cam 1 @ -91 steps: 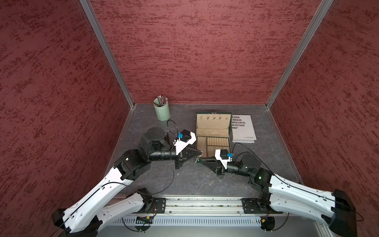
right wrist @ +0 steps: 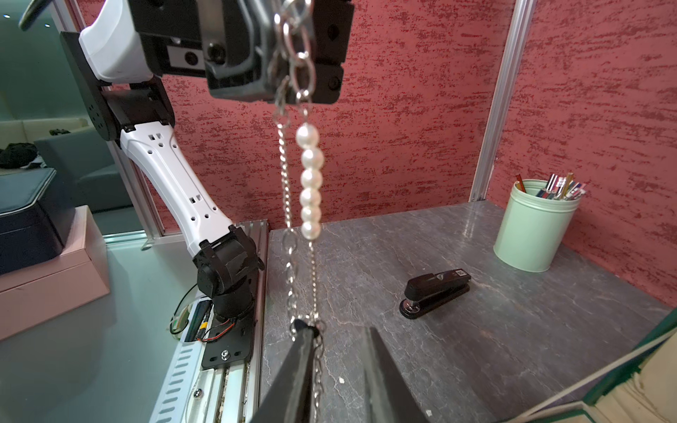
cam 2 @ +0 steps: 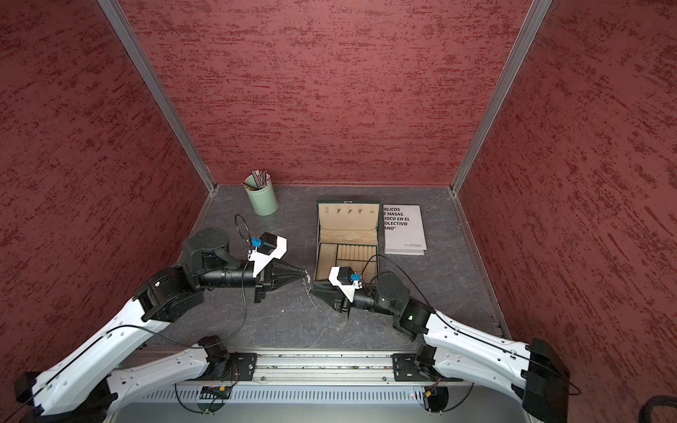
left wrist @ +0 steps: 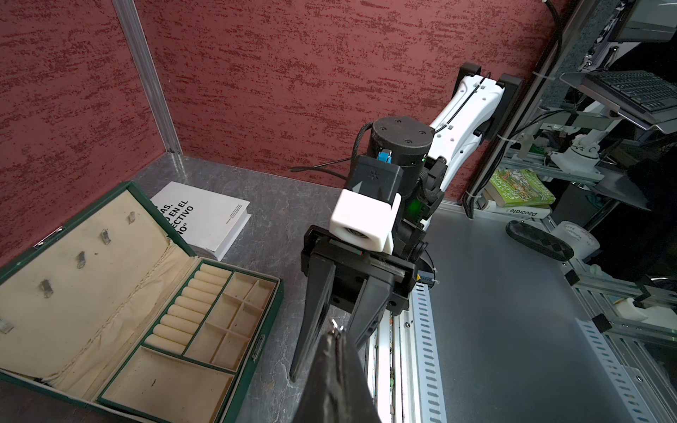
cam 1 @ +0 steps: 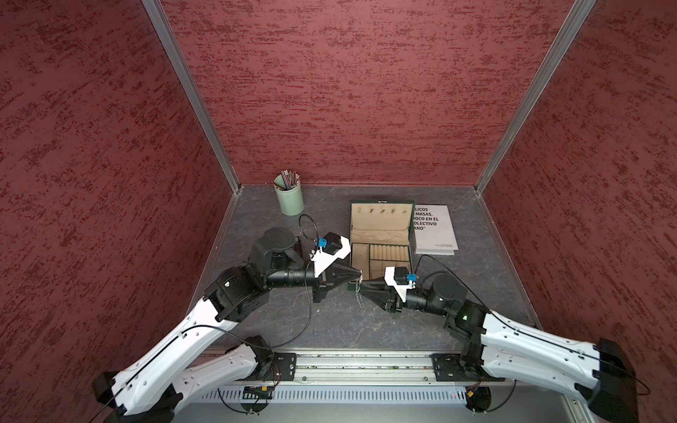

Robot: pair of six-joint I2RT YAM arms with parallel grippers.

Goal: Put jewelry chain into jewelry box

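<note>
A silver chain with pearls (right wrist: 310, 179) dangles from the tips of my left gripper (cam 1: 358, 273), which is shut on it. My right gripper is part open just below, its fingers around or beside the chain's lower part; I cannot tell whether they touch it. In the left wrist view, the right gripper faces my left fingertips. The open green jewelry box (left wrist: 254, 352) stands behind both grippers, with ring rolls (left wrist: 187, 317) and several compartments.
A white book (cam 1: 435, 225) lies right of the box. A green pencil cup (right wrist: 530, 232) stands at the back left, with a black stapler (right wrist: 433, 289) nearer the middle. The front of the table is clear.
The chain hangs straighter and lower below my left fingertips than a second ago, and my right gripper's tips sit slightly farther right. The arms are otherwise nearly still.
</note>
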